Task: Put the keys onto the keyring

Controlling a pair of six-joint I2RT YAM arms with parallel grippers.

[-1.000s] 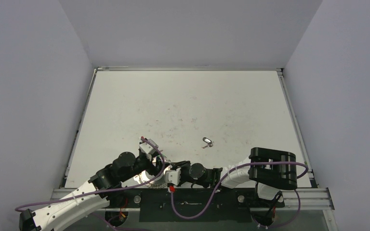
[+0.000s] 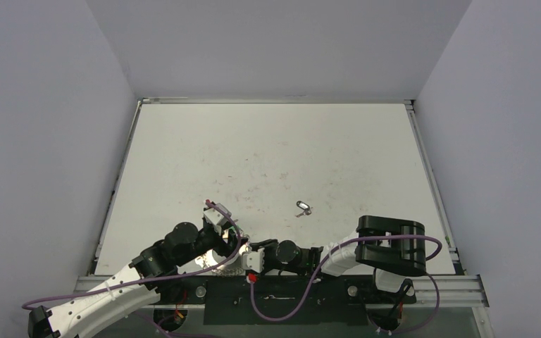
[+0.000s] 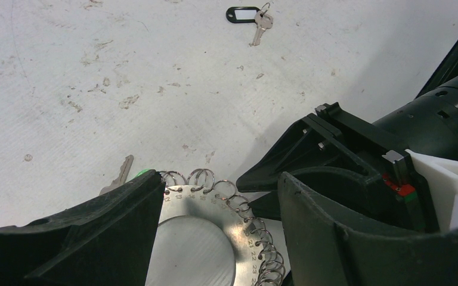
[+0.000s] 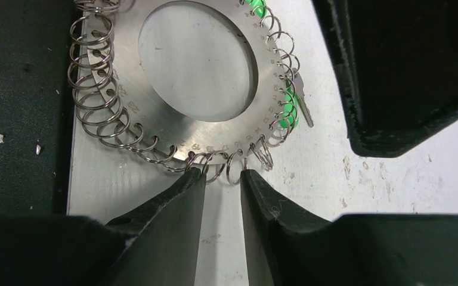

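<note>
A steel keyring plate [image 3: 194,208] with numbered holes and many split rings [image 4: 98,98] lies at the table's front edge. My left gripper is open above it. My right gripper is part open low at the plate's rings, fingertips beside several of them; whether it holds one is unclear. A key [image 3: 119,177] lies beside the plate's rim near a green tag [image 4: 289,107], partly hidden. Farther back lies another key [image 3: 261,27] with a black tag [image 3: 238,9].
Most of the white table [image 2: 268,155] is clear. The two arms crowd the front middle, close together. A dark edge [image 4: 18,149] borders the plate's side.
The right arm's rear section has shifted slightly left over the last second. The left arm looks still.
</note>
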